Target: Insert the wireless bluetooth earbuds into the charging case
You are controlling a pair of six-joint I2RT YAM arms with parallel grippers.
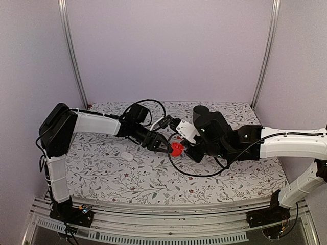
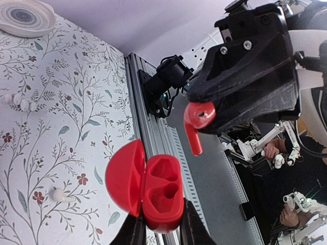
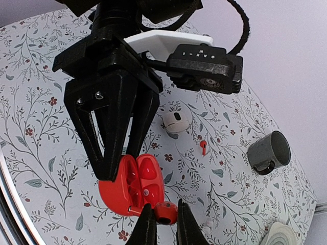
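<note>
The red charging case (image 2: 162, 204), lid up and two earbud wells showing, is held above the table in my left gripper, which is shut on it. In the left wrist view my right gripper is shut on a red earbud, its stem hanging down, above and to the right of the open case. In the right wrist view that earbud is just in front of the case, stem pointing toward it. Another small red earbud (image 3: 203, 145) lies on the table farther back.
A white mouse (image 3: 176, 122), a grey mug (image 3: 276, 145), a pale dish (image 2: 25, 13) and small white pieces (image 2: 60, 196) lie on the patterned table (image 3: 41, 127). The near part of the table, toward its front edge, is clear.
</note>
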